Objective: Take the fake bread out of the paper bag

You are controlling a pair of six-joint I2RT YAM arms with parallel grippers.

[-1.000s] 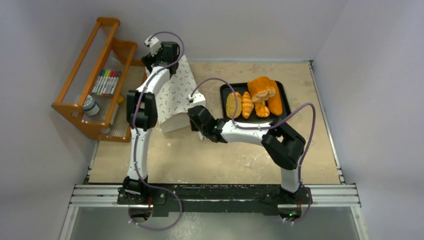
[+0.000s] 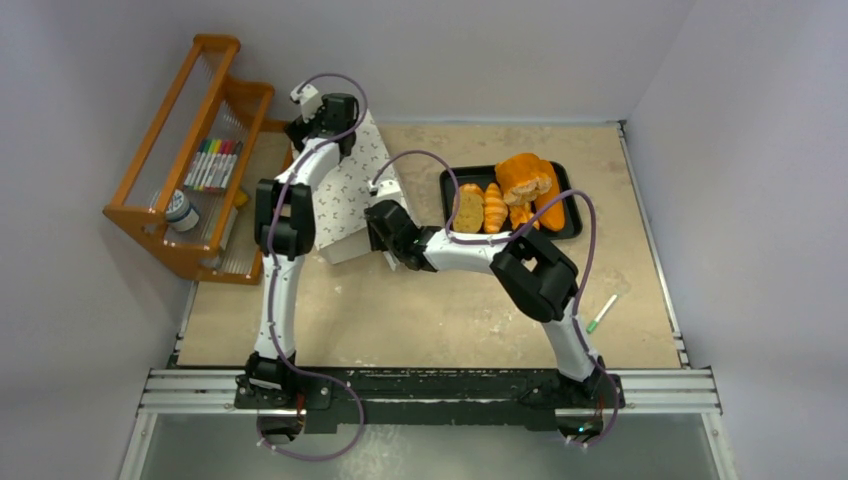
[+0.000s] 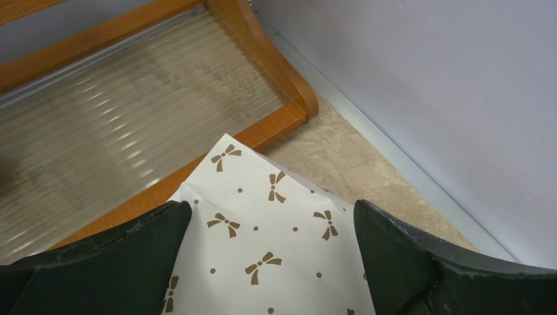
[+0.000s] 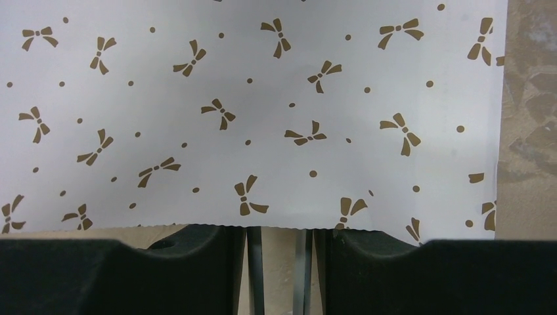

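Observation:
The white paper bag [image 2: 345, 185] printed with bows lies beside the wooden rack. My left gripper [image 2: 315, 125] is over its back end; in the left wrist view its open fingers flank a corner of the bag [image 3: 263, 243]. My right gripper [image 2: 385, 230] is at the bag's front right. In the right wrist view the bag's zigzag edge [image 4: 309, 216] crosses just at the right fingertips, partly hiding them; a narrow gap shows between the fingers. No bread is visible inside the bag.
A black tray [image 2: 566, 220] with several fake breads stands to the right. The wooden rack [image 2: 160, 130] with markers and a jar is at the left. A marker [image 2: 603, 312] lies at the right; the front middle of the table is clear.
My right gripper has moved a little left and toward the back, against the bag's edge. The left gripper has shifted slightly toward the front.

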